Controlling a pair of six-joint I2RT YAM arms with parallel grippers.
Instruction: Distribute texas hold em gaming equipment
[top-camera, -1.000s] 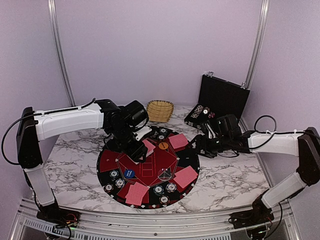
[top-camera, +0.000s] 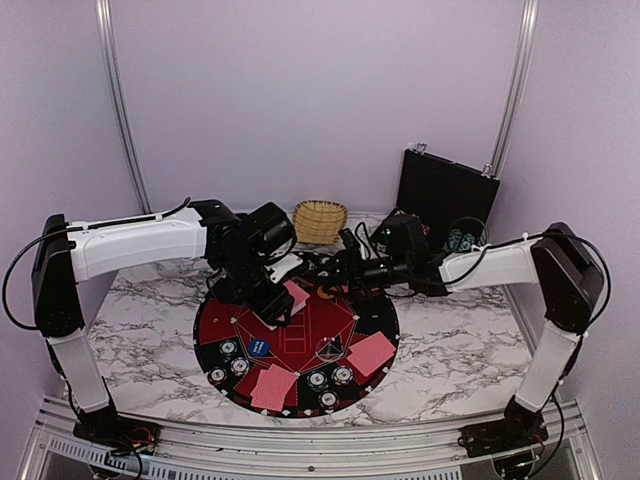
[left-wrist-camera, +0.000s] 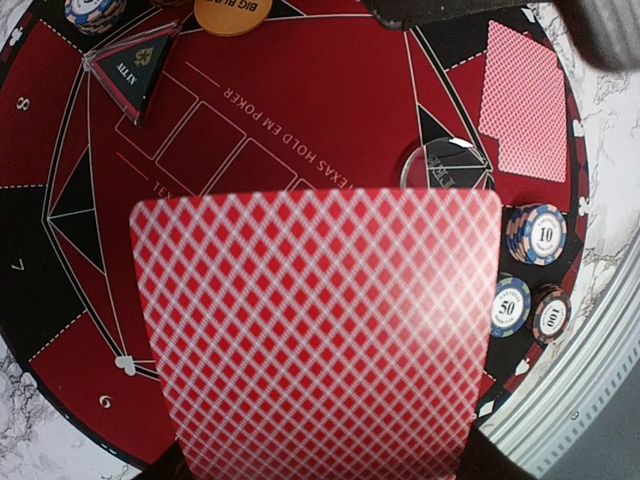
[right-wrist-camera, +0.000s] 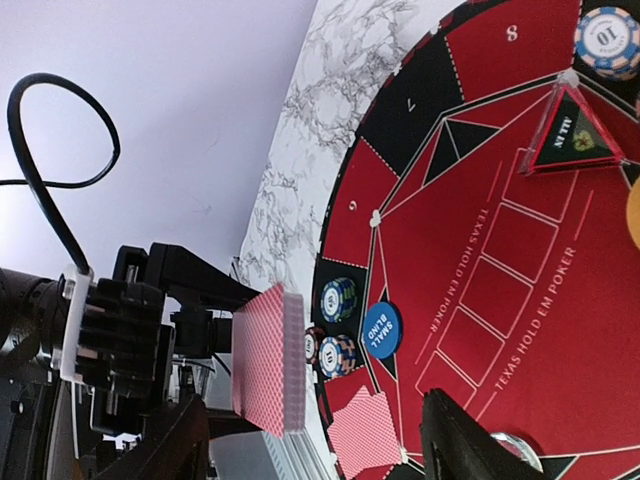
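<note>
My left gripper (top-camera: 275, 300) is shut on red-backed cards, raised over the round red poker mat (top-camera: 305, 340); the right wrist view shows these cards (right-wrist-camera: 262, 355) upright in its fingers. My right gripper hangs over the mat's back right, part open, nothing seen between its fingers. Card piles (top-camera: 272, 387) (top-camera: 370, 355) lie at the front and right. A blue small blind chip (right-wrist-camera: 382, 330), an orange big blind chip (left-wrist-camera: 232, 12), a triangular all-in marker (right-wrist-camera: 570, 135) and chip stacks (left-wrist-camera: 535, 235) sit on the mat.
An open black chip case (top-camera: 445, 185) stands at the back right, a wicker basket (top-camera: 320, 220) at the back middle. Bare marble shows left and right of the mat.
My right arm has moved left and slightly up from beside the case to over the mat's back. The left arm holding the cards looks still.
</note>
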